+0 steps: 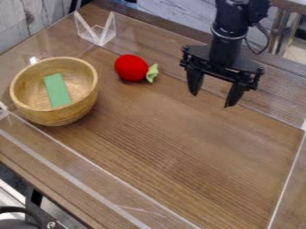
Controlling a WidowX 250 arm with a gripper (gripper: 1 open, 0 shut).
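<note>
The black gripper (pixel 217 82) hangs over the right back part of the wooden table (pixel 180 170), its fingers pointing down and spread apart, with nothing visible between them. To its left lies a red round object (pixel 131 67) with a green leafy tip, apart from the gripper. A wooden bowl (pixel 74 107) at the left holds a light green block (pixel 55 89).
A clear wire or plastic holder (pixel 97 29) stands at the back left corner. Walls border the table at the back. The middle and front of the table are clear. A dark round part (pixel 17 219) shows at the lower left corner.
</note>
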